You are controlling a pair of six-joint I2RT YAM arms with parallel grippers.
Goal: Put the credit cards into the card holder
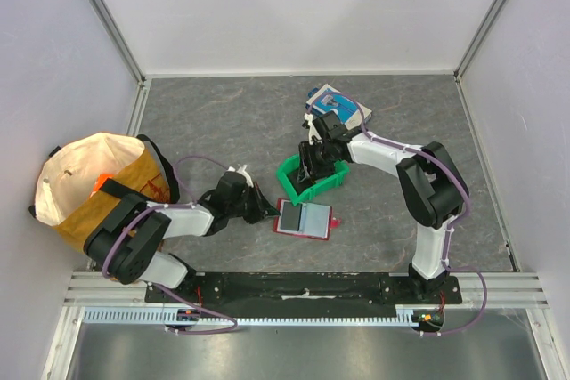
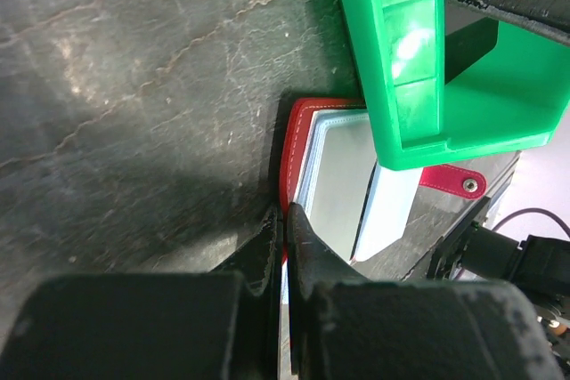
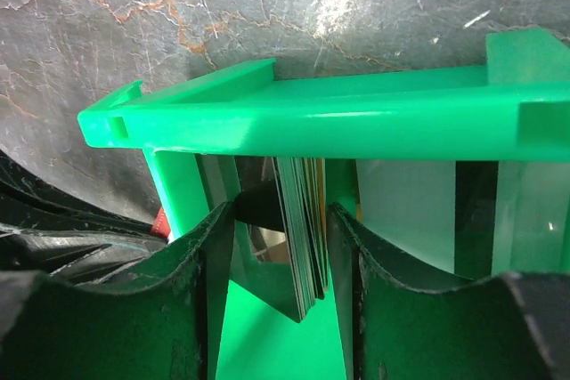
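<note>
The card holder (image 1: 313, 220), red-edged with pale inner panels, lies spread on the table just below the green box (image 1: 289, 179). At its left edge is my left gripper (image 1: 273, 213), shut, its tips meeting at the red border (image 2: 295, 153); whether the border is pinched or only touched is unclear. Thin cards (image 3: 303, 224) stand in a tilted stack inside the green box. My right gripper is partly open over the box, a finger (image 3: 210, 255) on either side of the stack, with a gap visible left of the cards.
An open yellow bag (image 1: 134, 175) stands at the far left. A blue-and-white packet (image 1: 346, 104) lies behind the right arm. The green box's near wall overhangs part of the holder in the left wrist view. Table at back left is clear.
</note>
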